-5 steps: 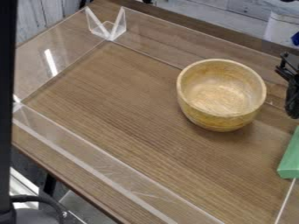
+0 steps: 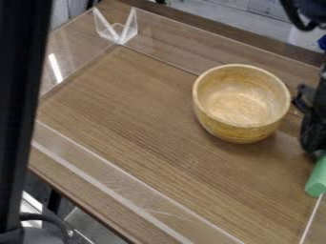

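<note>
A dark gripper (image 2: 308, 124) hangs at the right edge, low beside a green object (image 2: 317, 175) that runs out of view. Its fingertips are too dark and cut off to tell whether they are open or shut, or whether they touch the green object.
A round wooden bowl (image 2: 241, 101) sits on the wooden table (image 2: 140, 143) just left of the gripper. Clear plastic strips and a clear bracket (image 2: 116, 29) lie along the back and left. The table's middle left is bare. A dark post fills the left edge.
The gripper has moved further into view and downward, over the upper part of the green object. The bowl has not moved.
</note>
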